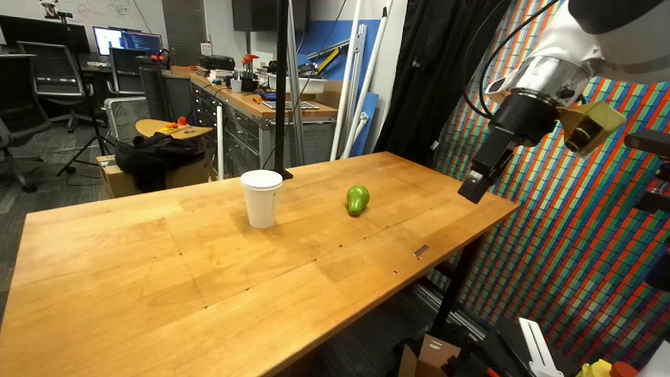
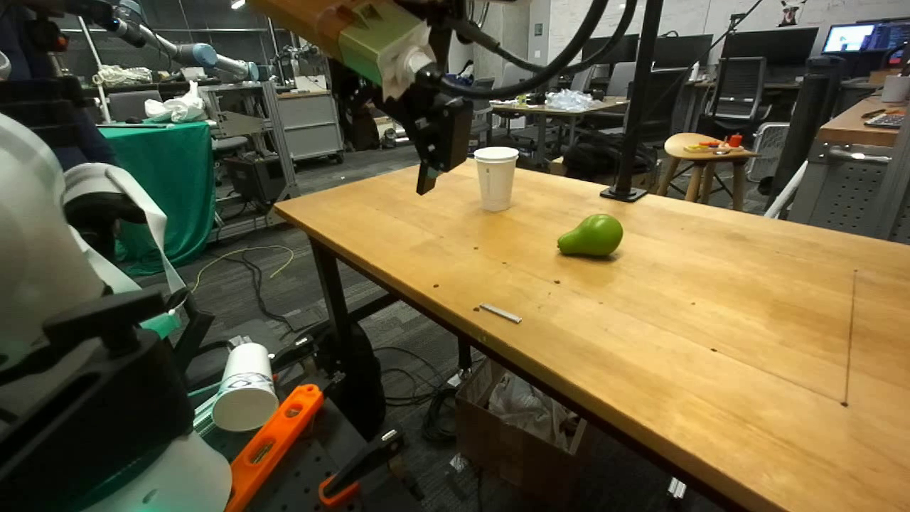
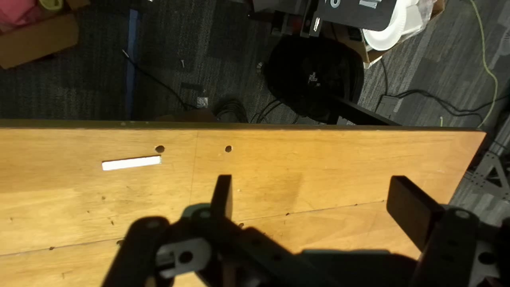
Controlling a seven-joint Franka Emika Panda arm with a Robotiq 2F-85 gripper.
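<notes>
Open and empty, my gripper hangs above the table near its edge, its two black fingers wide apart in the wrist view. From the first exterior view, the gripper (image 1: 472, 187) is over the right end of the table, well clear of the objects. A white lidded paper cup (image 1: 261, 200) stands upright on the wood. Apart from it lies a green pear-shaped fruit (image 1: 357, 200). In the second exterior view the fruit (image 2: 593, 235) is on its side, nearer that camera than the cup (image 2: 495, 179). Neither object shows in the wrist view.
A small flat metal strip (image 3: 131, 163) lies near the edge of the wooden table (image 1: 125, 270). A black post (image 2: 631, 111) rises at the opposite edge, behind the cup and fruit. Much of the tabletop is bare.
</notes>
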